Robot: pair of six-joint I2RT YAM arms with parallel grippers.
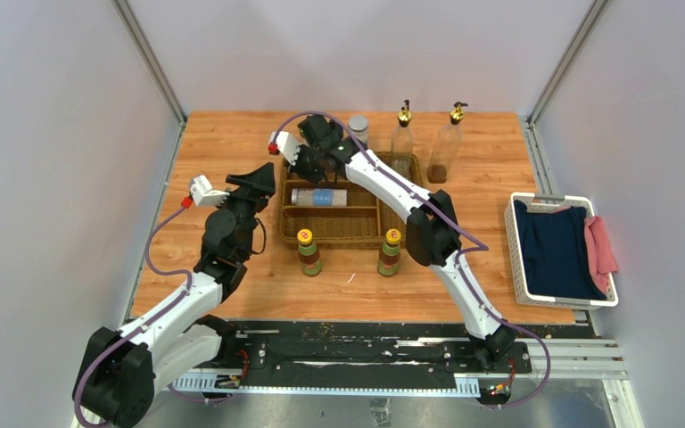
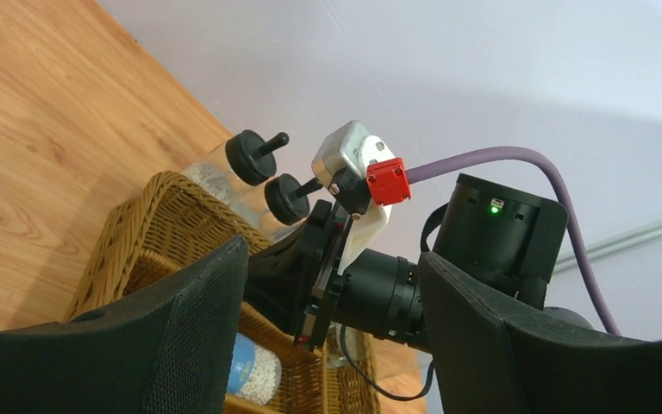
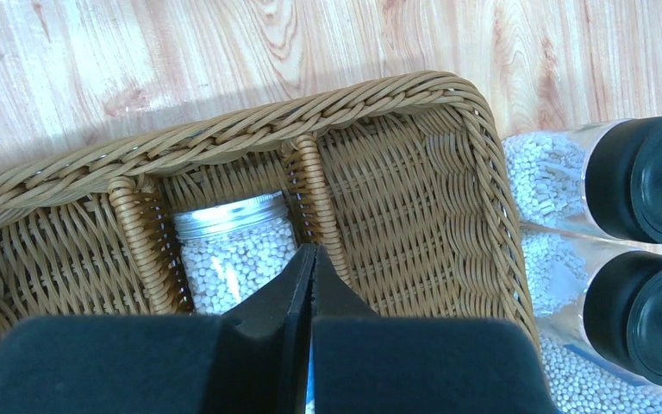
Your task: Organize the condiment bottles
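A clear jar of pale pellets with a blue label (image 1: 319, 197) lies on its side in the middle compartment of the wicker basket (image 1: 343, 242). Its silver lid (image 3: 231, 216) points to the basket's left end. My right gripper is over that jar, fingertips together, nothing between them. My left gripper stands open and empty at the basket's left. Two small yellow-capped bottles, one on the left (image 1: 309, 254) and one on the right (image 1: 390, 254), stand in front of the basket.
Behind the basket stand two black-lidded jars (image 3: 642, 179) and a silver-lidded jar (image 1: 358, 130); one gold-topped bottle stands in the basket's right compartment and another just right of the basket. The basket's front compartment looks empty. A white bin (image 1: 519, 259) with cloths is far right.
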